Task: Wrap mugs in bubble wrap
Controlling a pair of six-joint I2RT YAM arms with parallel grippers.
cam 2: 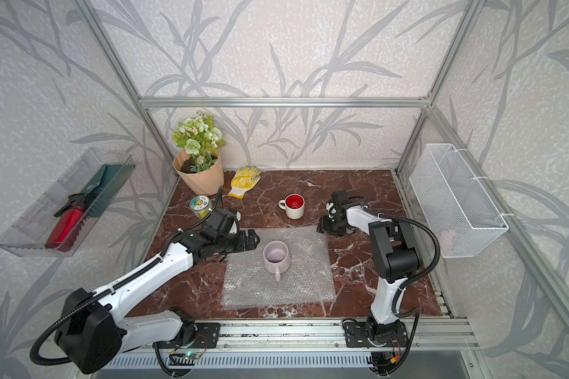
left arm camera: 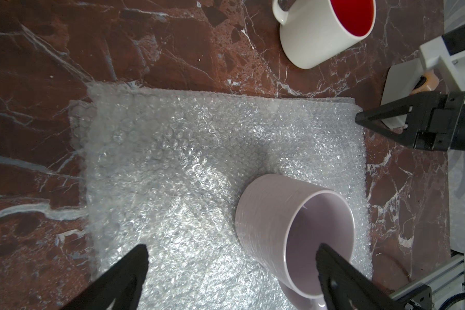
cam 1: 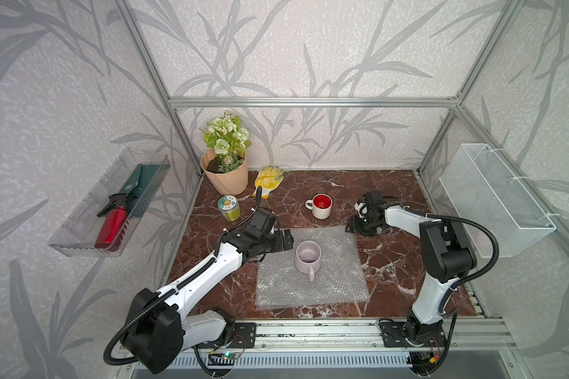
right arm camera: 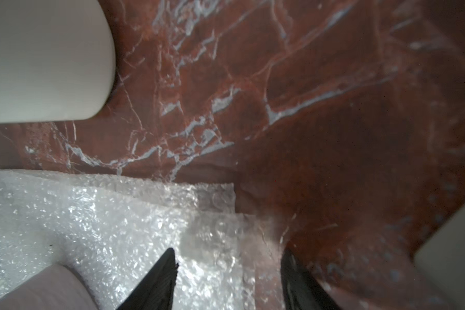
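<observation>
A pinkish-lilac mug [cam 1: 308, 255] stands on the flat bubble wrap [cam 1: 278, 287], its handle toward the front. Behind the wrap is a white mug with a red inside [cam 1: 321, 206], handle to the left. My left gripper [cam 1: 288, 240], open and empty, hangs over the wrap's back left part; in the left wrist view its fingers [left arm camera: 116, 284] are spread wide. Over the wrap's back right corner is my right gripper [cam 1: 350, 228], also open with nothing between its fingers. That corner shows two layers of wrap [right arm camera: 211, 232] in the right wrist view.
A potted plant [cam 1: 229, 177], a tin [cam 1: 229, 208] and a yellow glove [cam 1: 269, 180] stand or lie at back left. A pale object [left arm camera: 403, 85] is partly hidden behind my right gripper. Baskets hang left [cam 1: 82, 243] and right [cam 1: 493, 218]; the back right table is clear.
</observation>
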